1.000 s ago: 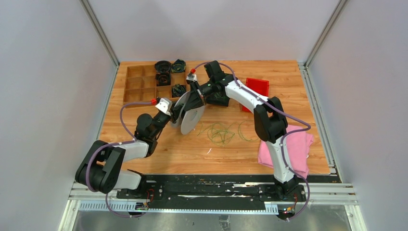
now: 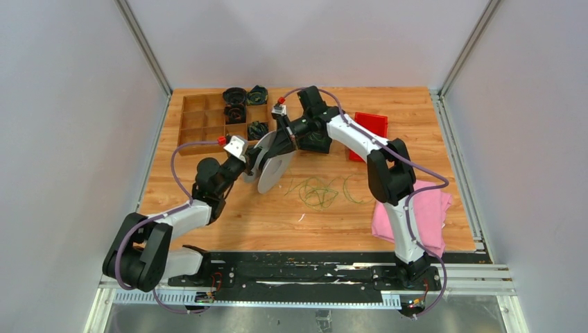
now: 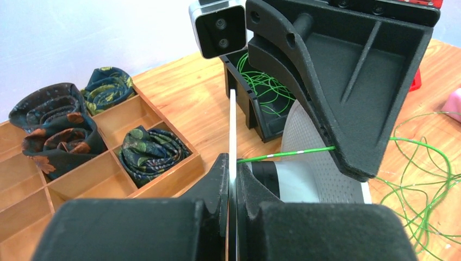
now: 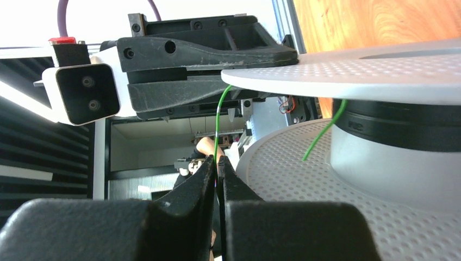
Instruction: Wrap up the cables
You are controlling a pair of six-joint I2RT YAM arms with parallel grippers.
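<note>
The white spool (image 2: 275, 173), with two perforated discs, is held upright above the table. My left gripper is shut on the rim of one disc, a thin white edge (image 3: 232, 117) between its fingers. A green cable (image 3: 296, 153) runs taut from that rim to my right gripper, then falls slack to the table. The right gripper's fingertips stand close together on either side of the cable (image 4: 218, 122); whether they press it does not show. In the right wrist view, another bit of green cable (image 4: 326, 131) crosses between the discs beside the hub (image 4: 380, 163).
Loose green cable (image 2: 319, 193) lies on the table. A wooden divided box (image 2: 194, 118) with rolled cloths stands behind left. The black bin (image 3: 258, 117) holds more green cable. A red tray (image 2: 372, 123) and pink cloth (image 2: 423, 215) lie right. The front middle is mostly clear.
The right gripper has edged slightly right. Before that, both stayed almost still.
</note>
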